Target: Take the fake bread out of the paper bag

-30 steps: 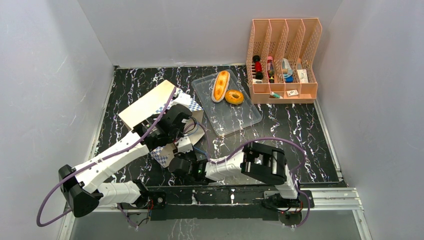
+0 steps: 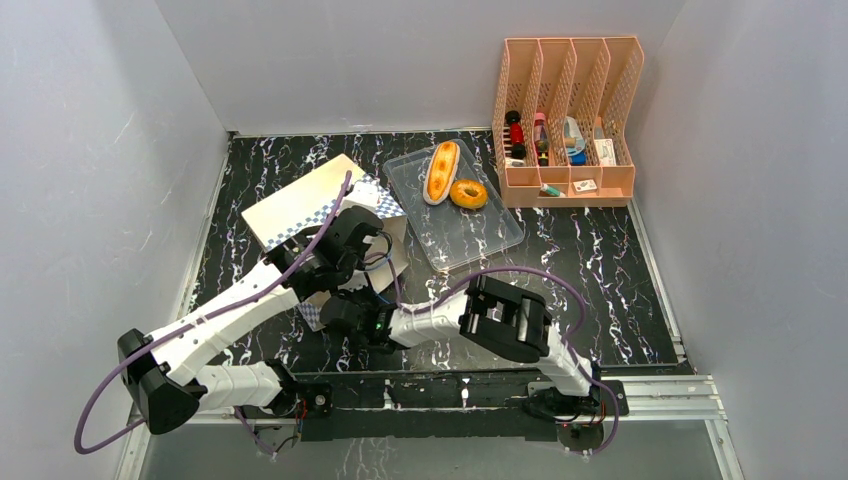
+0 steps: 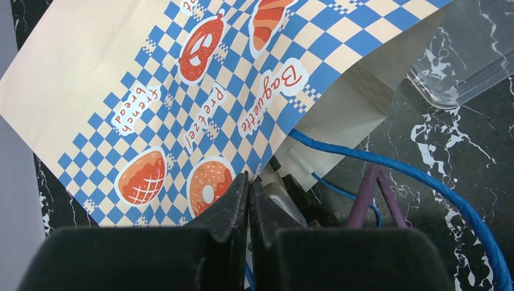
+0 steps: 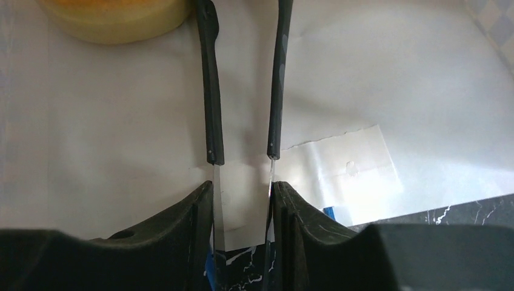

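Note:
The paper bag [image 3: 182, 109], blue-checked with printed breads, lies on its side with its mouth toward the right arm. My left gripper is shut, the rim of the bag pinched at its fingertips. Inside the bag, my right gripper holds tongs with their two long black tips [image 4: 212, 91] apart, with nothing between them. A rounded yellow-brown fake bread [image 4: 118, 21] sits deep in the bag, beside the left tong tip in the right wrist view; most of it is cut off by the frame. On the clear tray [image 2: 465, 243] lie a fake baguette [image 2: 441, 172] and a fake bagel [image 2: 468, 194].
An orange divided rack [image 2: 570, 120] with small items stands at the back right. Blue cable [image 3: 424, 176] loops by the bag's mouth. Dark marbled tabletop [image 2: 600, 290] is free to the right, and the tray's front half is bare.
The right arm has moved left, farther into the bag's mouth. The bag has shifted slightly; the left arm and the tray's breads look unmoved.

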